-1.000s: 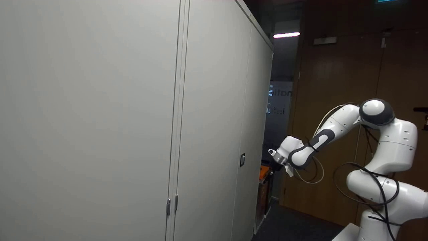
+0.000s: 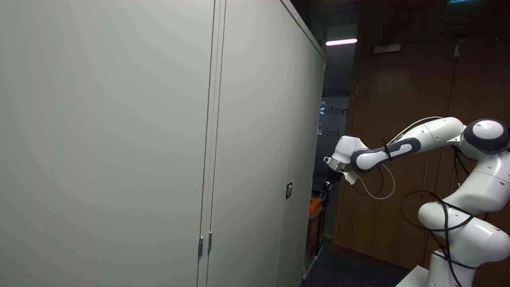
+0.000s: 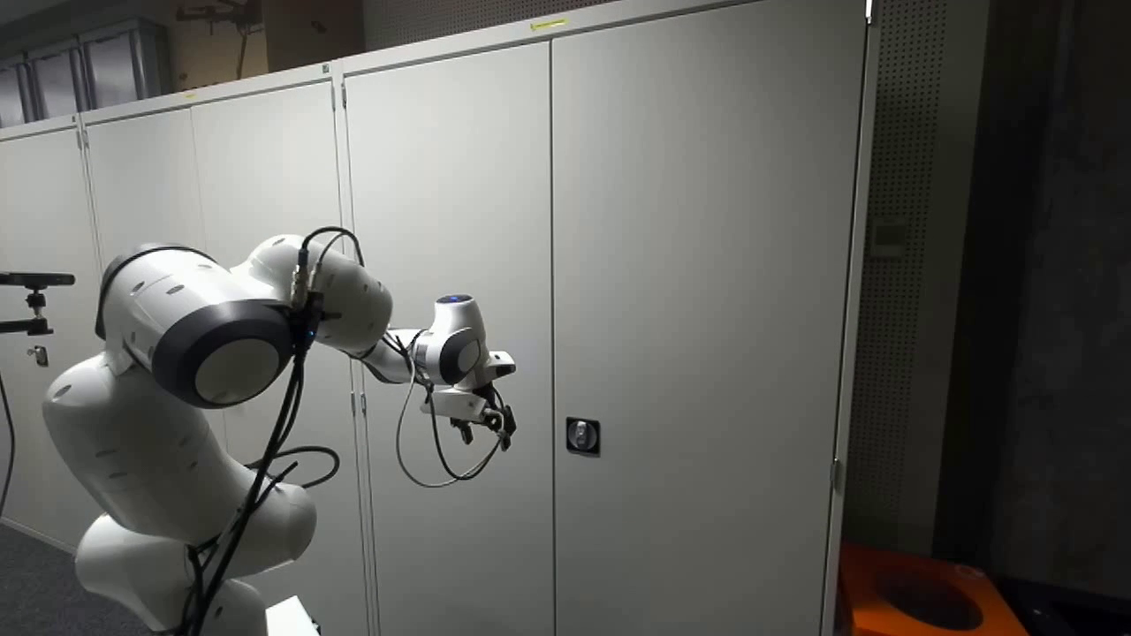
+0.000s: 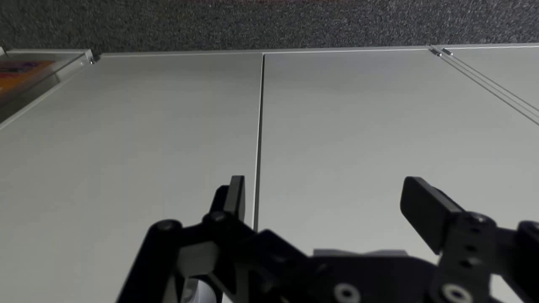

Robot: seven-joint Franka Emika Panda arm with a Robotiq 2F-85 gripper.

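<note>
A tall grey cabinet (image 3: 700, 265) has its two doors closed. On its right door, beside the middle seam, sits a small dark lock plate with a silver handle (image 3: 583, 435); the handle (image 2: 289, 189) is seen side-on in exterior view 1. My gripper (image 3: 488, 429) hangs left of the handle in exterior view 2, tilted downward. In the wrist view the gripper stands open, its black fingers (image 4: 427, 212) wide apart with only bare door behind them. A pale rounded part shows low down behind the left finger; I cannot tell whether it is the handle.
An orange-topped bin (image 3: 922, 594) stands at the cabinet's right end. More cabinets (image 3: 138, 212) continue to the left. Cables loop loosely around the arm. Dark carpet (image 4: 252, 27) lies before the cabinet, and a wooden door (image 2: 392, 143) is behind the arm.
In exterior view 1 my gripper has risen and its wrist has tipped more downward. The elbow has swung back to the right. The cabinet doors look the same.
</note>
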